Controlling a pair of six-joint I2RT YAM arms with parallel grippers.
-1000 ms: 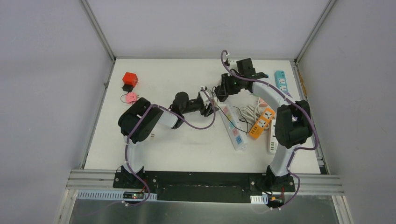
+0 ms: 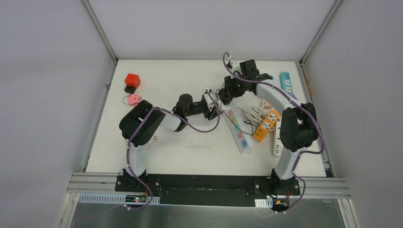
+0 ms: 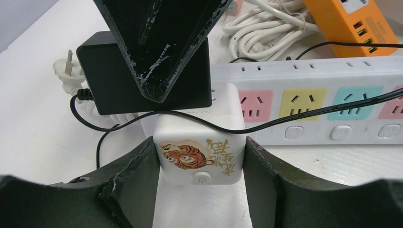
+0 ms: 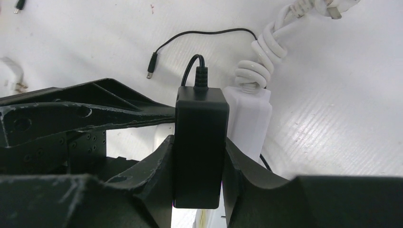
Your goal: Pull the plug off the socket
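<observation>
My left gripper is shut on a white cube socket (image 3: 199, 147) with a tiger print and button, beside a long white power strip (image 3: 309, 71) with coloured outlets. A black adapter plug (image 3: 109, 76) sits just above the cube, its cable draped across it. My right gripper is shut on this black adapter (image 4: 199, 123). Whether the adapter's pins are still inside the cube is hidden.
An orange strip (image 2: 266, 124), coiled white cables (image 2: 254, 114) and a teal strip (image 2: 286, 81) crowd the right. A red cube (image 2: 132, 80) lies far left. The middle-front table is fairly clear.
The right arm shifted slightly in the top view, with small movement of the white strip and black cable. The left arm looks almost unmoved.
</observation>
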